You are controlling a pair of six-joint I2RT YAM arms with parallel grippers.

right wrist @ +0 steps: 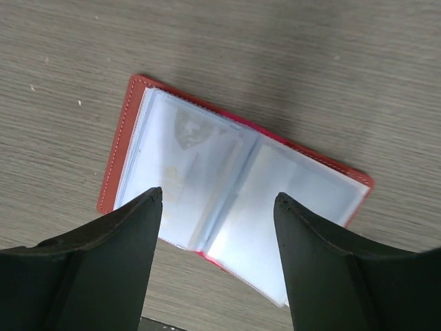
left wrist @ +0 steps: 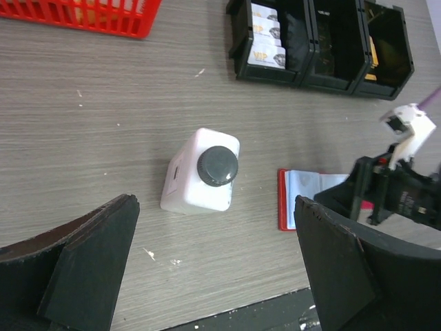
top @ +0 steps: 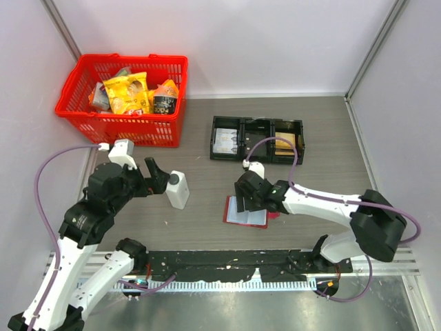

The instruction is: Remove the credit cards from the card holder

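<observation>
The red card holder lies open on the table, two clear sleeves showing in the right wrist view, where it fills the centre. My right gripper is over it, fingers apart with the holder beneath and nothing seen held. In the top view that gripper partly hides the holder. My left gripper stands open beside a white bottle, empty between its fingers.
A black three-compartment organiser with cards sits behind the holder. A red basket of snack bags is at the back left. The table between the basket and the organiser is mostly clear.
</observation>
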